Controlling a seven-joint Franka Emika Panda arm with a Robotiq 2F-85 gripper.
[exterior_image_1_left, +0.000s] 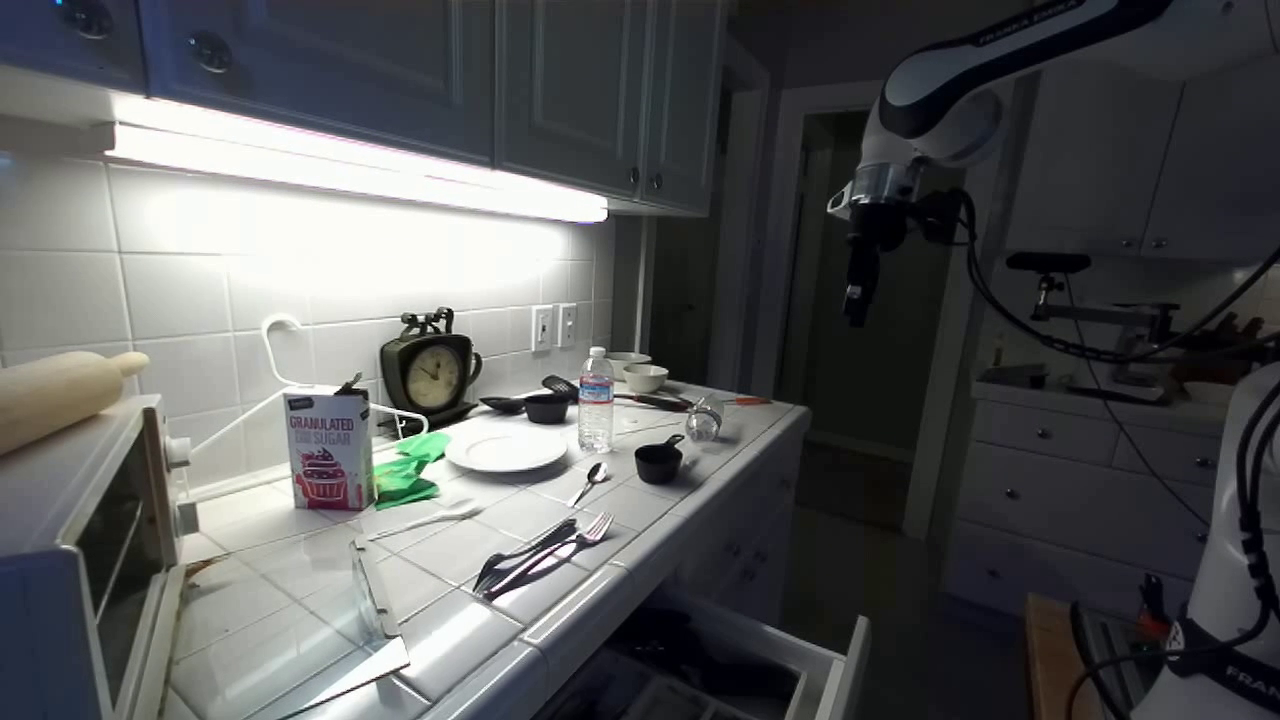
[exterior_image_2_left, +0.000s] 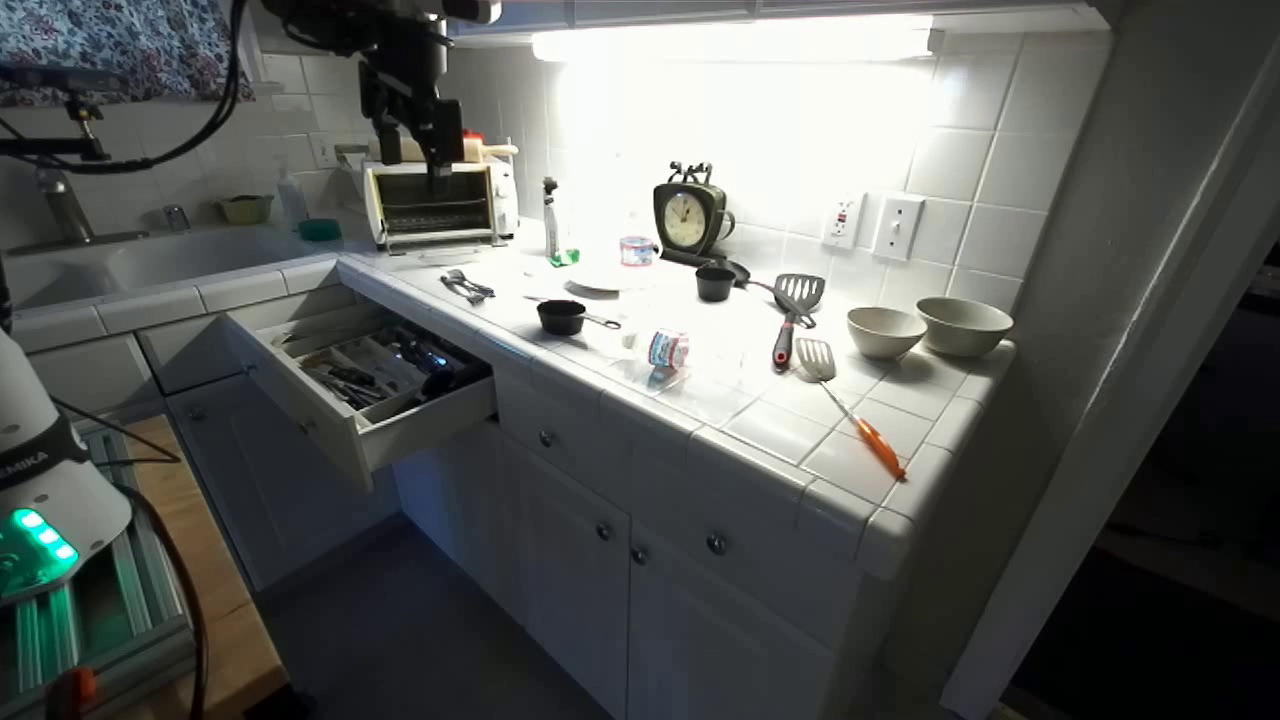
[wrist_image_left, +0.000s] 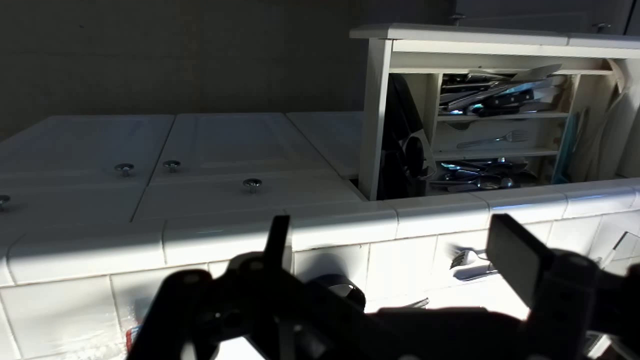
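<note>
My gripper stands open above the counter's front edge, its two fingers wide apart and nothing between them. In exterior view 1 the gripper (exterior_image_1_left: 855, 314) hangs high, pointing down, well clear of everything on the counter. An open drawer (exterior_image_2_left: 348, 434) holds a divided tray of cutlery; in the wrist view a single fork (wrist_image_left: 495, 139) lies in its middle compartment. More forks (exterior_image_1_left: 558, 552) lie on the tiled counter, with a spoon (exterior_image_1_left: 590, 478) farther back. A black measuring cup (exterior_image_1_left: 657, 462) sits near the counter edge.
An upright water bottle (exterior_image_1_left: 596, 408) stands beside a white plate (exterior_image_1_left: 510, 450); another bottle (exterior_image_2_left: 668, 349) lies on its side. A sugar box (exterior_image_1_left: 327, 450), a clock (exterior_image_1_left: 434, 372), bowls (exterior_image_2_left: 885, 332) and spatulas (exterior_image_2_left: 882, 444) share the counter. A toaster oven (exterior_image_2_left: 438, 204) occupies the far end.
</note>
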